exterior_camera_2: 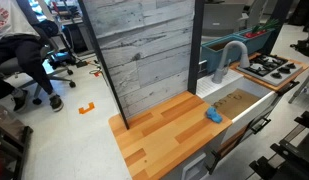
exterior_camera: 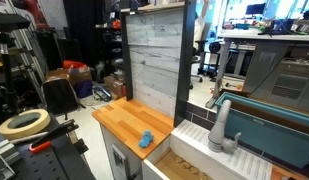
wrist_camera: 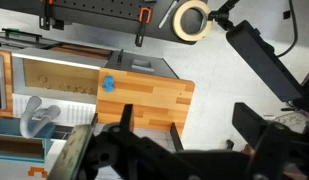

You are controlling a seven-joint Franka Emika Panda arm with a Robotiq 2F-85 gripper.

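Note:
A small blue object (exterior_camera: 146, 139), too small to make out in detail, lies on the wooden countertop (exterior_camera: 124, 118) near the edge beside the open drawer. In the second exterior view the blue object (exterior_camera_2: 213, 114) sits at the counter's right end. The wrist view looks down from high up, with the blue object (wrist_camera: 109, 83) left of centre. My gripper stands open there, its dark fingers wide apart with nothing between them. The fingers hang well above the wooden counter (wrist_camera: 159, 98). Neither exterior view shows the gripper clearly.
An open drawer (wrist_camera: 64, 77) with a brown bottom adjoins the counter. A grey faucet (exterior_camera_2: 234, 50) rises behind it, with a stove top (exterior_camera_2: 269, 67) farther right. A whitewashed plank panel (exterior_camera: 154, 62) backs the counter. Most of the countertop is bare. A tape roll (wrist_camera: 191, 20) lies apart.

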